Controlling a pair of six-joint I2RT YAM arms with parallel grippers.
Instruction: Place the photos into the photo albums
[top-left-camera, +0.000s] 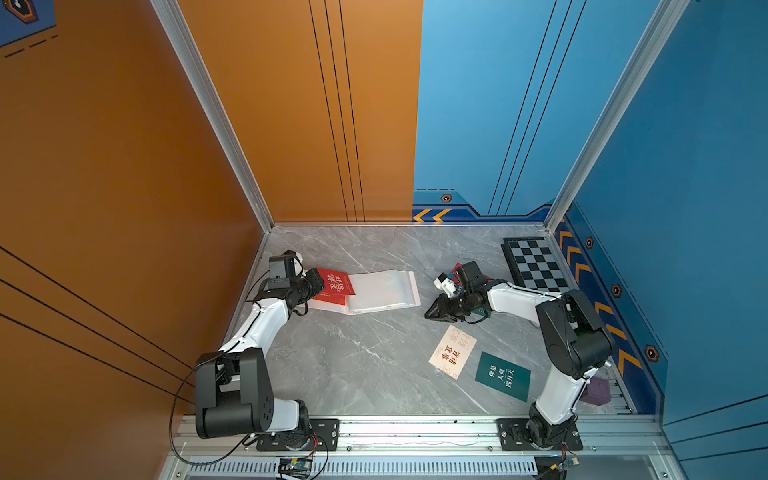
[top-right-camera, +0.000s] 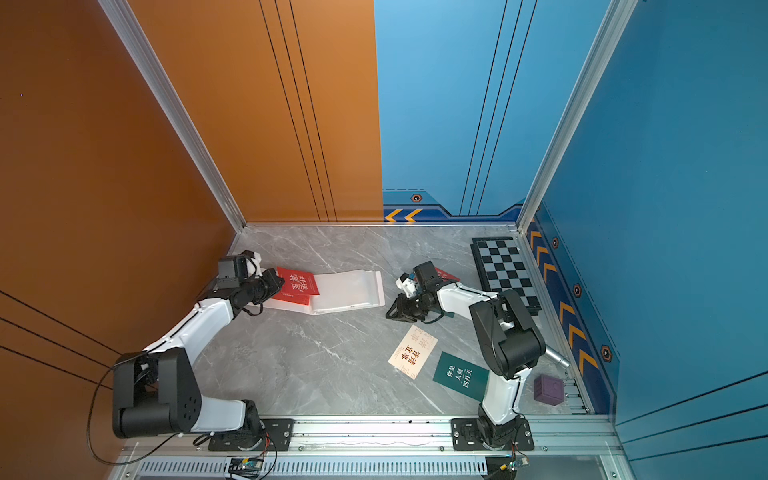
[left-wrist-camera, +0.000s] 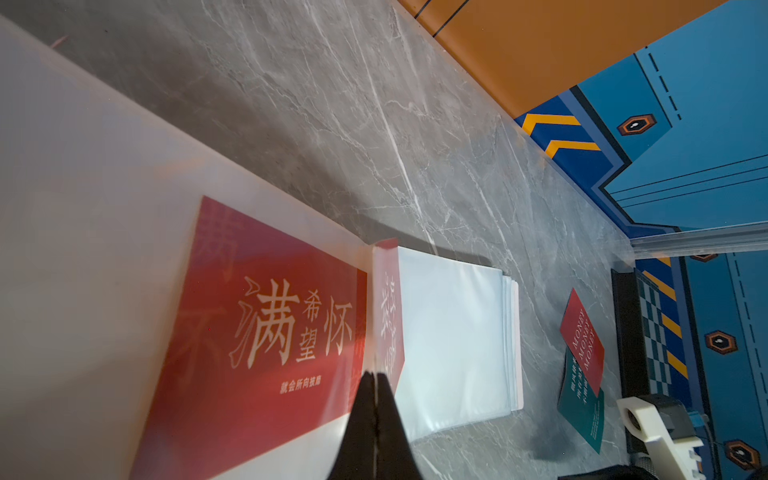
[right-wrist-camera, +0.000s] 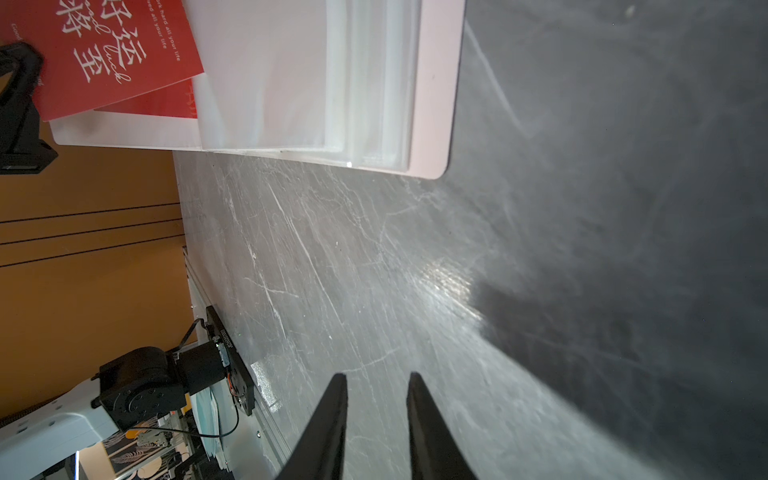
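Observation:
An open album (top-left-camera: 380, 292) with clear sleeves lies at the table's middle-left, red photos (right-wrist-camera: 112, 44) on its left part. My left gripper is shut over that part, at the edge of a turned sleeve; anything thin between its fingers is not discernible. My right gripper stands part open and empty, right of the album. A cream photo (top-right-camera: 412, 352) and a green photo (top-right-camera: 460, 376) lie at the front right. A red photo (left-wrist-camera: 582, 340) overlaps another green one (left-wrist-camera: 580, 408) behind the right arm.
A checkerboard (top-right-camera: 505, 272) lies at the back right and a purple block (top-right-camera: 548, 389) at the front right. Walls surround the table. The front middle and back middle are clear.

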